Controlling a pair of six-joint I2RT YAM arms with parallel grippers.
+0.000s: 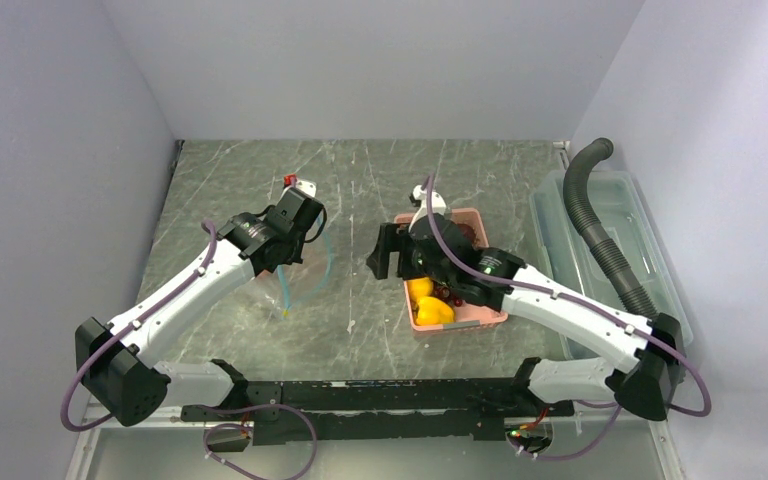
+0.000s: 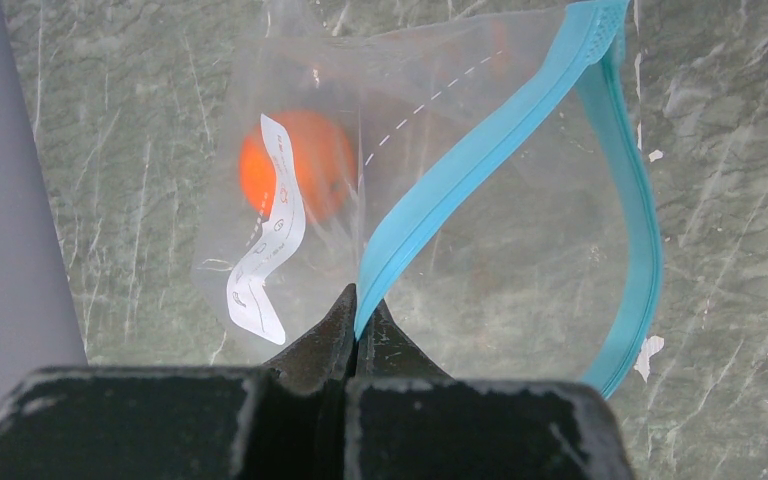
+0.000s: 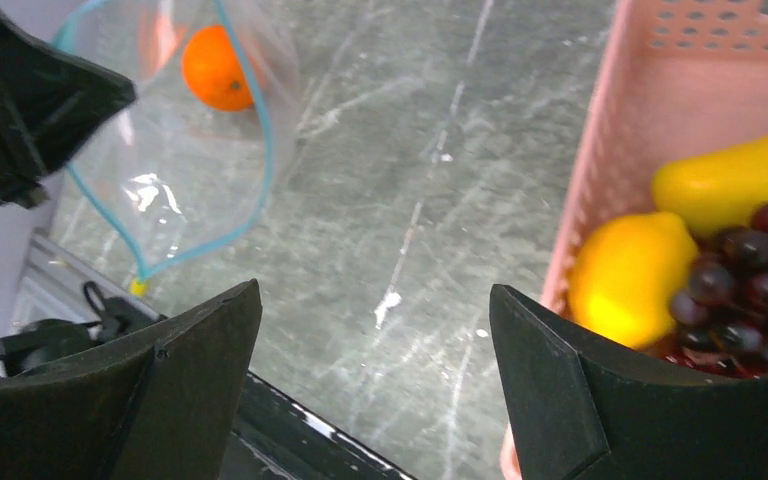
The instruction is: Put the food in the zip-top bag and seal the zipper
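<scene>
In the left wrist view, a clear bag (image 2: 500, 290) with a blue zipper edge (image 2: 470, 165) stands with its mouth spread apart. An orange round food (image 2: 310, 165) lies inside it. My left gripper is shut on the bag's blue rim. My right gripper is open, nothing between its fingers, over bare table left of the pink basket (image 3: 585, 190). That basket holds a yellow lemon-like piece (image 3: 625, 280), a longer yellow piece (image 3: 740, 180) and dark red grapes (image 3: 745, 285). From above, a yellow pepper-like piece (image 1: 434, 311) and a dark round one (image 1: 467, 232) show there too.
At the right stands a clear bin (image 1: 650, 260) with a grey corrugated hose (image 1: 605, 235) across it. The marble-patterned table (image 1: 360, 330) is free between bag and basket and along the back.
</scene>
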